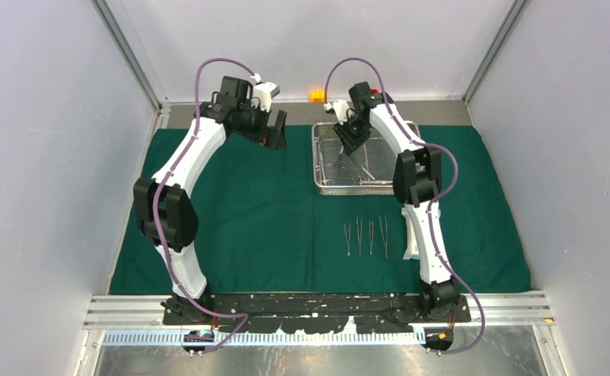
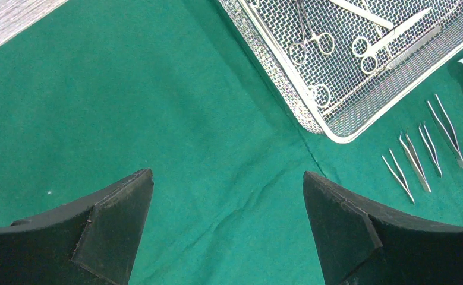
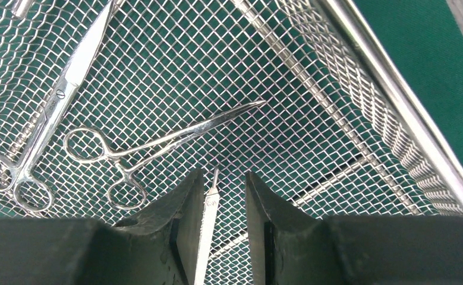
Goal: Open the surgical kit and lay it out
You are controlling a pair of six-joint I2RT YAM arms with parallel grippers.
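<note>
The wire mesh tray (image 1: 326, 189) holds scissors (image 3: 62, 95), a clamp-like instrument (image 3: 187, 132) and a slim flat handle (image 3: 208, 219), among others. My right gripper is low inside the tray, open, with that handle's narrow tip showing between its fingers. My left gripper hangs open and empty over the green cloth left of the tray. Several tweezers (image 2: 416, 163) lie in a row on the cloth in front of the tray.
A white packet (image 1: 409, 243) lies under the right arm, beside the tweezers. The left half of the cloth (image 1: 247, 219) is clear. Walls close in both sides and the back; a small yellow object (image 1: 316, 96) sits at the back.
</note>
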